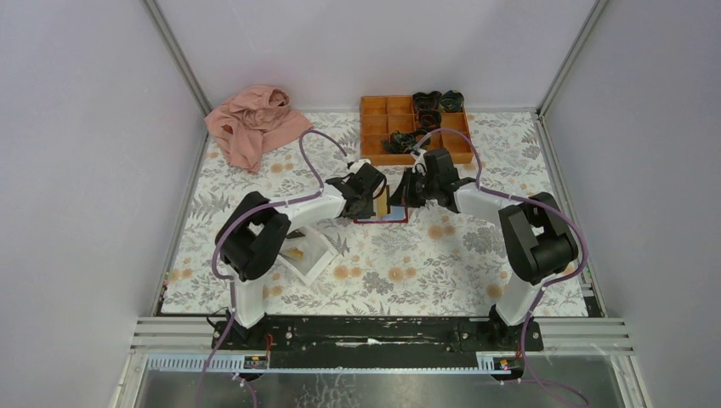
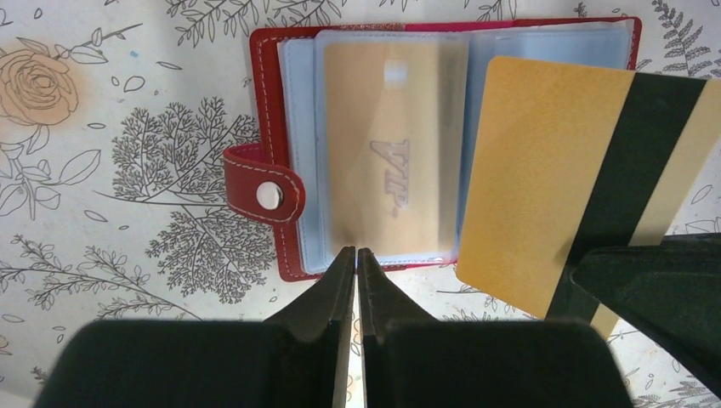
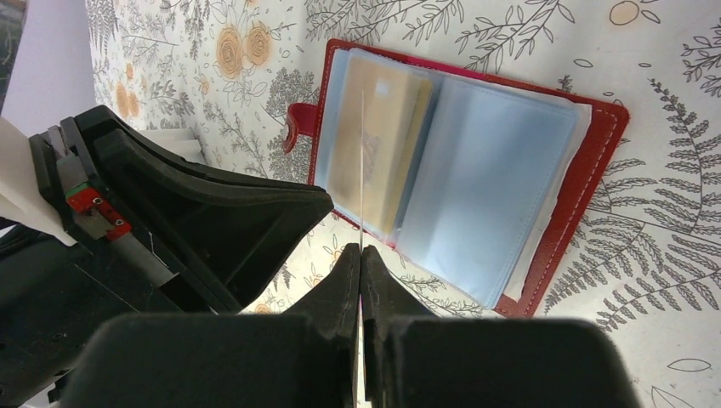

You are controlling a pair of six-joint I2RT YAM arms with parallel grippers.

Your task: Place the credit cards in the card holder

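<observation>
The red card holder (image 2: pixel 270 161) lies open, its clear sleeves showing; a beige card (image 2: pixel 395 144) sits inside the left-hand sleeve. The right-hand sleeve (image 3: pixel 493 187) looks empty. My right gripper is shut on a gold card with a black stripe, held above the holder and seen edge-on in the right wrist view. Over the holder's front edge, my left gripper has a narrow gap between its fingers, with nothing in it. In the right wrist view the left gripper's black finger (image 3: pixel 281 204) reaches in beside the raised card.
A white box (image 1: pixel 313 265) with a gold card (image 1: pixel 293 253) and a dark one in it stands partly under the left arm. An orange compartment tray (image 1: pixel 374 127) is at the back, a pink cloth (image 1: pixel 255 123) at back left. The front middle is clear.
</observation>
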